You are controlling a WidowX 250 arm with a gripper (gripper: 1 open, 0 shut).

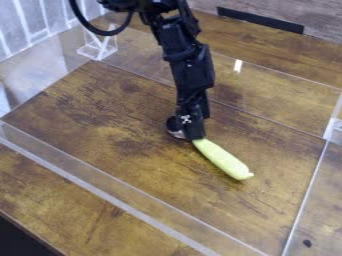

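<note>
A pale yellow-green elongated object (221, 159) lies on the wooden table, angled toward the lower right. At its upper-left end is a metal piece (175, 126), largely covered by my black gripper (187, 128), which is down at table level over it. The fingers are dark and bunched in this view; whether they touch or grip the metal piece is hard to tell.
The wooden table (94, 170) is clear around the object. Clear plastic edges run along the left and right sides, and a white frame (100, 45) stands at the upper left.
</note>
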